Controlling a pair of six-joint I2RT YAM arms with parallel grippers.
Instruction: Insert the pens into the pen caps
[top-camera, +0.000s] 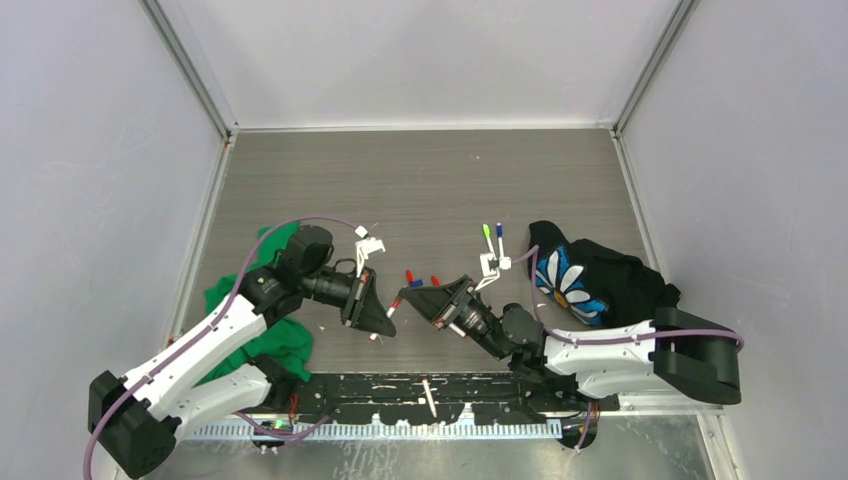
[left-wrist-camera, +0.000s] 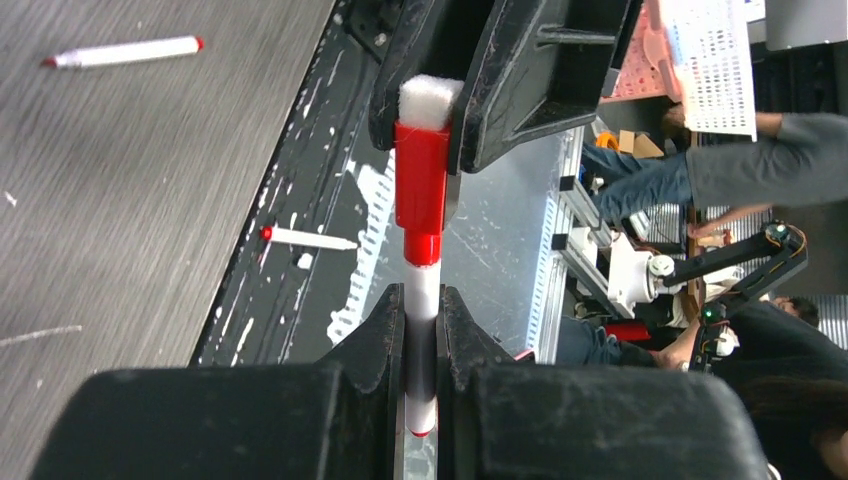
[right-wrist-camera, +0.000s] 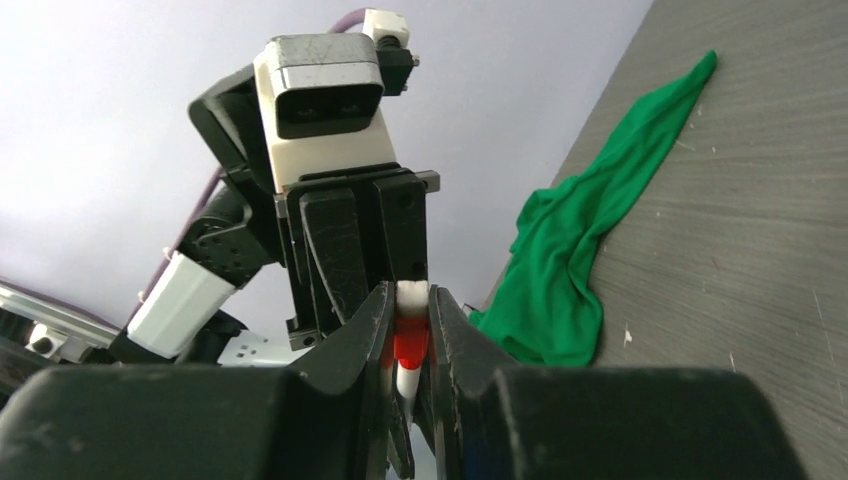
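Note:
My left gripper (top-camera: 378, 326) is shut on the white barrel of a red pen (left-wrist-camera: 421, 330). My right gripper (top-camera: 407, 298) is shut at the other end, on the red cap (left-wrist-camera: 421, 175) with a whitish top. In the left wrist view barrel and cap line up and meet; whether the pen sits fully inside cannot be told. Other white-and-red pens lie on the table (left-wrist-camera: 128, 53) and on the dark front strip (top-camera: 429, 398). A green-tipped pen (top-camera: 488, 238) and a blue-tipped pen (top-camera: 499, 236) lie further back.
A green cloth (right-wrist-camera: 560, 290) lies at the left under the left arm, and a black cloth with a flower print (top-camera: 620, 280) at the right. The back of the table (top-camera: 400, 175) is clear, bounded by white walls.

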